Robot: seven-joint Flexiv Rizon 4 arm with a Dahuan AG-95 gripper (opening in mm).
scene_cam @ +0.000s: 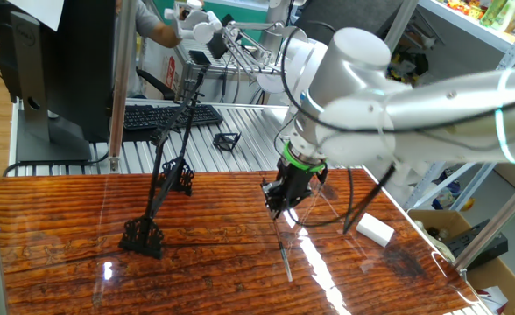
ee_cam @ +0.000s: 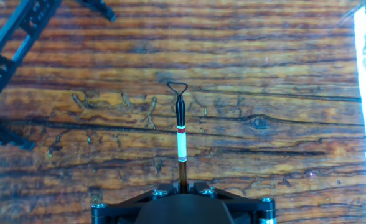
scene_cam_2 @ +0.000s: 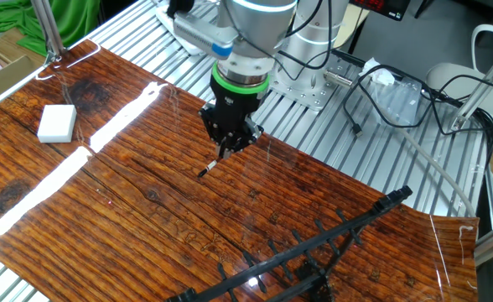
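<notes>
A slim brush-like tool (ee_cam: 182, 144) extends forward from my gripper in the wrist view. It has a brown shaft, a white band with a red ring, and a black end topped by a thin dark loop. My gripper is shut on the brown shaft, whose rear end is hidden between the fingers. Seen from exterior view 2, the tool (scene_cam_2: 211, 167) slants down from the gripper (scene_cam_2: 222, 152) over the glossy wooden tabletop (scene_cam_2: 146, 210). Whether its tip touches the wood I cannot tell.
A black rack with pegs along its bar (scene_cam_2: 305, 248) stands on the wood, left of the gripper in exterior view 1. On the other side lies a white block (scene_cam_2: 57, 123). Bare wood separates them. A keyboard (scene_cam: 172, 116) and monitor (scene_cam: 60, 79) sit behind the board.
</notes>
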